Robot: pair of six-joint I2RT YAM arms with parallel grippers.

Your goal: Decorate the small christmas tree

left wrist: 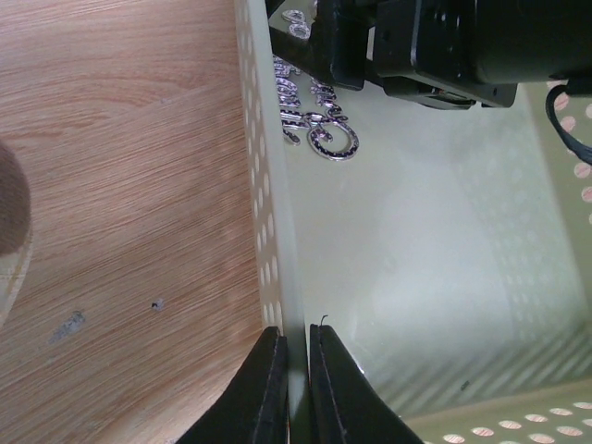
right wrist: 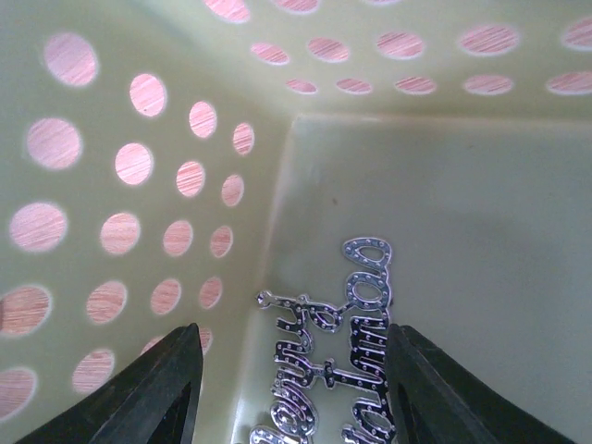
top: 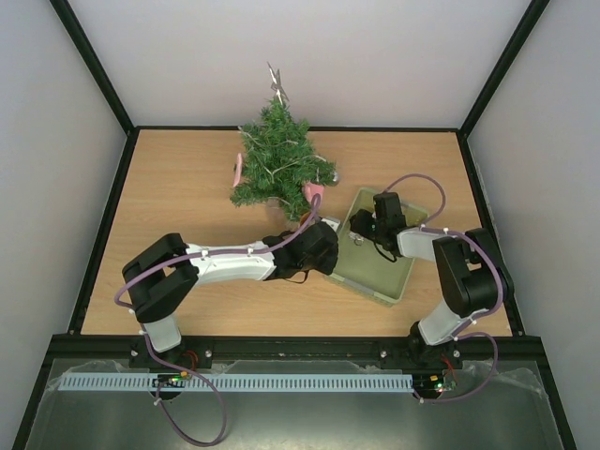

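The small tree (top: 281, 159) stands at the back with pink ornaments and a silver topper. A green bin (top: 375, 277) lies right of it. My left gripper is shut on the bin's left rim (left wrist: 280, 222). My right gripper is inside the bin, part open, its fingertips either side of silver filigree ornaments (right wrist: 368, 291) lying on the bin floor near a corner; whether they touch them I cannot tell. In the left wrist view the right gripper's body partly hides these ornaments.
Bare wooden tabletop (top: 178, 197) is clear at the left and front. Dark frame rails edge the table, with walls behind and at both sides.
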